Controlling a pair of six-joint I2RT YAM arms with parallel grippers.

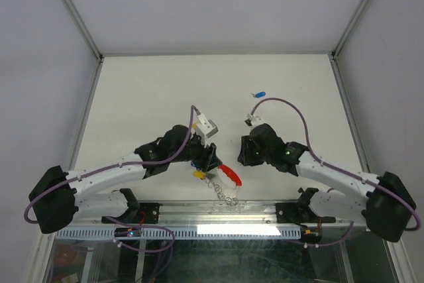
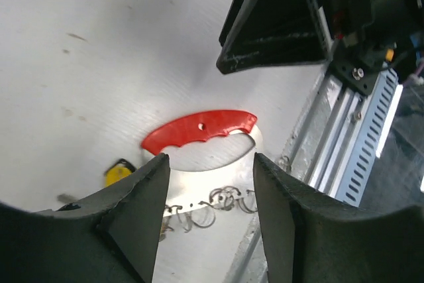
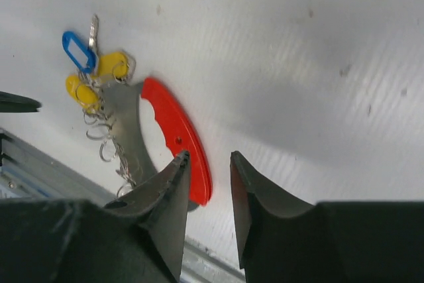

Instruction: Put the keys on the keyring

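Note:
A red-handled tool with a pale body lies near the front edge, with a tangle of rings and keys beside it. In the right wrist view yellow tags, a blue tag and a silver key lie by its end. My left gripper is over this cluster, its fingers apart. My right gripper stands open to the right of the tool, nothing between its fingers.
A small blue object lies alone at the back right. The back left of the white table is clear. A metal rail runs along the front edge.

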